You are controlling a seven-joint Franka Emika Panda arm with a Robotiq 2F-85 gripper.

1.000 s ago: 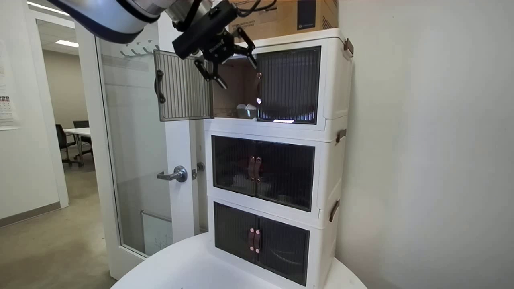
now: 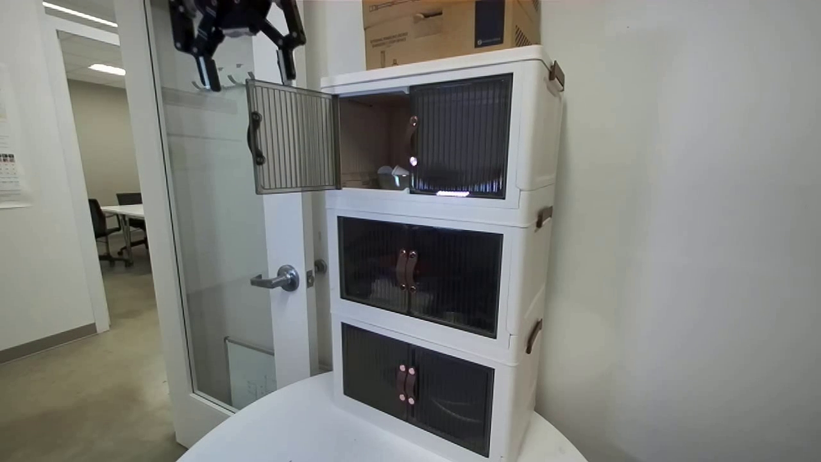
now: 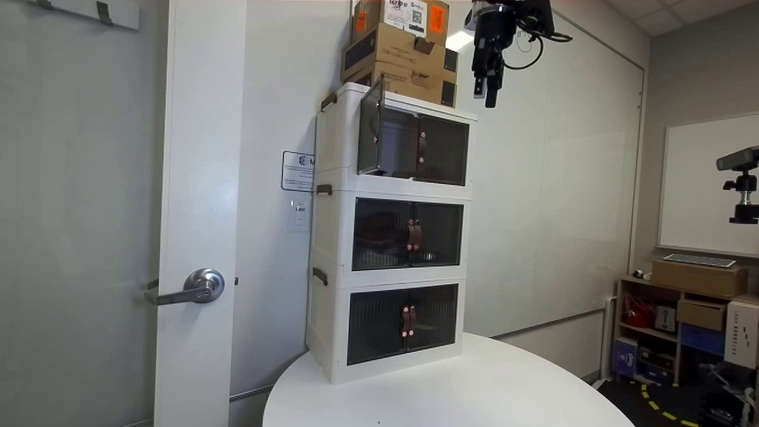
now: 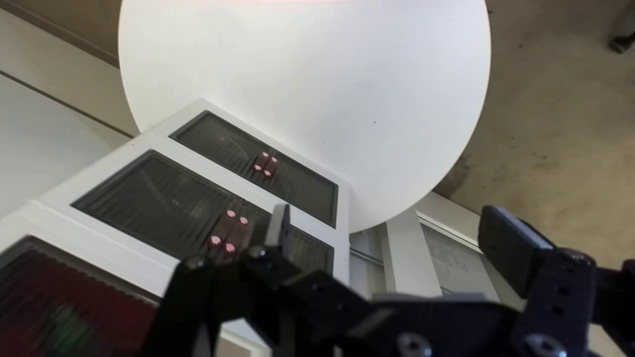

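My gripper (image 2: 247, 78) hangs high in exterior view 1, its fingers spread wide with nothing between them. In exterior view 2 the gripper (image 3: 487, 98) is seen from the side, above and to the right of the white cabinet (image 3: 334, 235). The top compartment's left door (image 2: 296, 138) stands swung outward, while its right door (image 2: 462, 135) is closed. Inside the opened compartment sits a small clear container with whitish things (image 2: 393, 177). The middle doors (image 2: 454, 269) and bottom doors (image 2: 454, 396) are closed. From the wrist view, my fingers (image 4: 506, 250) show apart over the cabinet front.
The cabinet stands on a round white table (image 4: 333, 71), bare in front. Cardboard boxes (image 3: 405, 60) are stacked on top of the cabinet. A glass room door with a lever handle (image 2: 277, 278) is close on the left, and a wall lies to the right.
My gripper has moved up and to the left in exterior view 1, away from the front of the top compartment, and has turned to point downward. The cabinet doors look unchanged.
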